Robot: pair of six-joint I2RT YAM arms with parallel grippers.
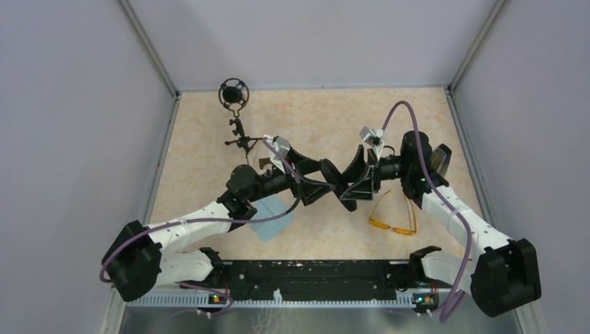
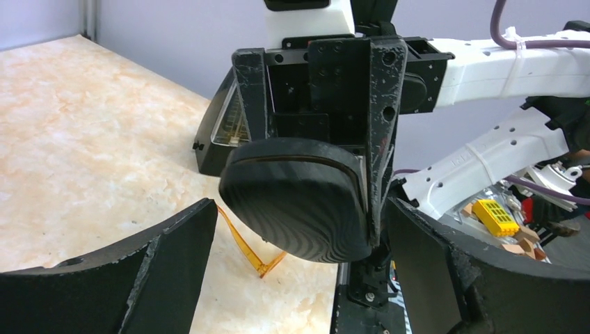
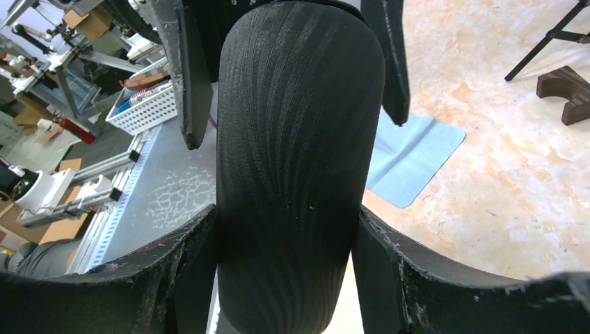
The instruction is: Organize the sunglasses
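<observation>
A black, ridged, elongated case [image 1: 328,168] is held in the air above the table's middle, with my right gripper [image 1: 347,186] shut on it from the right. Coming from the left, my left gripper [image 1: 322,180] is open at the case. In the left wrist view, the case [image 2: 296,202] shows between the left fingers, with gaps beside it. The right wrist view has the left fingers behind the upper end of the case [image 3: 292,153]. Orange-framed sunglasses [image 1: 393,229] lie on the table at the right front, temples unfolded.
A light blue cloth [image 1: 273,228] lies under the left arm. A black microphone stand [image 1: 242,132] is at the back left. Beyond the right arm sits a dark box [image 1: 440,159]. The back middle of the table is free.
</observation>
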